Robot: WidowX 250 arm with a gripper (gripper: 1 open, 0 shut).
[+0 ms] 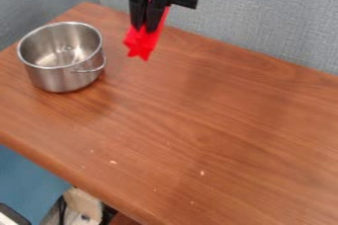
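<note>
My black gripper (148, 20) hangs over the back of the wooden table, shut on a red object (142, 41) that dangles below its fingers with a jagged lower end. To the left of it, a steel pot (61, 56) with wire handles stands upright on the table, apart from the red object. The fingertips are partly hidden by what they hold.
The wooden table (211, 130) is bare across its middle and right. A grey textured wall (251, 22) runs behind it. Beyond the lower-left edge is a blue floor with some clutter.
</note>
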